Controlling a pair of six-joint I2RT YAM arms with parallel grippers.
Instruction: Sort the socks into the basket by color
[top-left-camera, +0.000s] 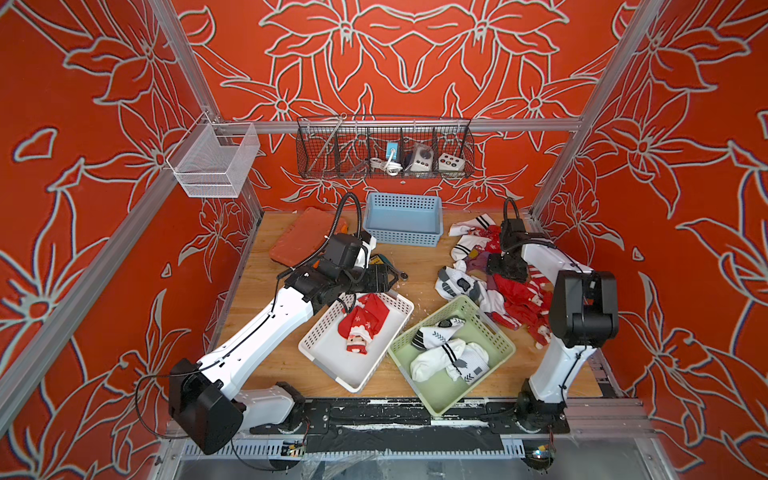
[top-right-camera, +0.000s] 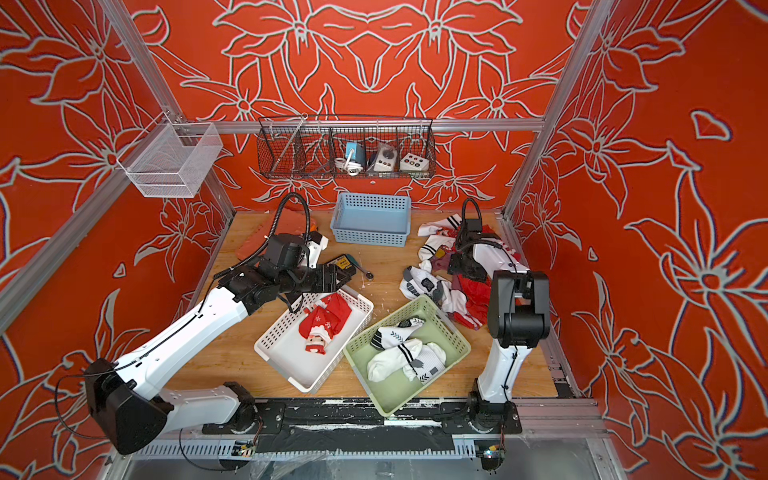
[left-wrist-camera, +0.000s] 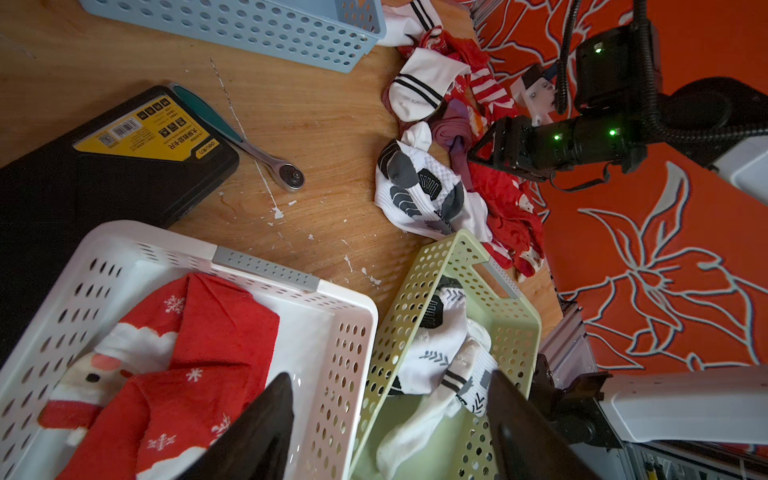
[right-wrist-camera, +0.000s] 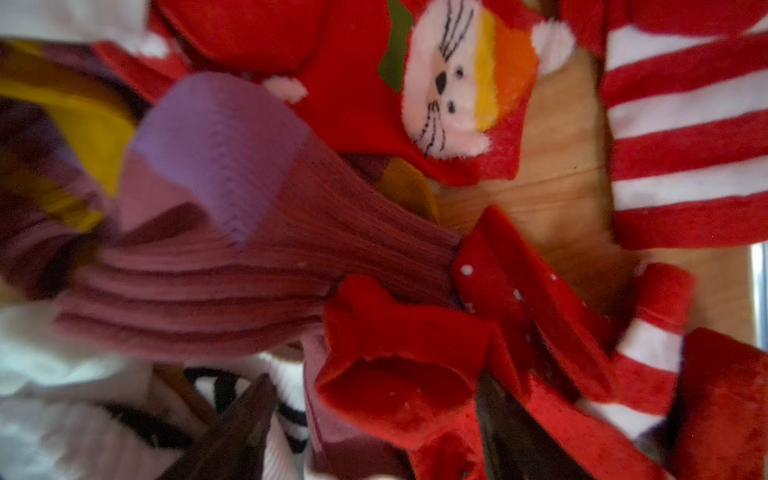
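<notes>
My left gripper (top-left-camera: 391, 277) is open and empty above the far edge of the white basket (top-left-camera: 320, 345), where a red Santa sock (left-wrist-camera: 216, 328) lies. White socks with black marks (left-wrist-camera: 436, 344) lie in the green basket (top-left-camera: 439, 400). On the right of the table spreads a mixed heap. My right gripper hangs low over it, its fingers apart around a red sock's cuff (right-wrist-camera: 400, 392); contact cannot be judged. Ahead of it are a mauve sock (right-wrist-camera: 240, 272), a red cat-faced sock (right-wrist-camera: 448, 80) and a striped sock (right-wrist-camera: 688, 136). A grey-white sock (left-wrist-camera: 424, 188) lies at the heap's near side.
An empty blue basket (top-left-camera: 404, 233) stands at the back centre. Behind the white basket lie a black case (left-wrist-camera: 104, 176) and a ratchet (left-wrist-camera: 284, 172). An orange-red item (top-left-camera: 301, 235) sits at the back left. Bare wood shows between the blue and green baskets.
</notes>
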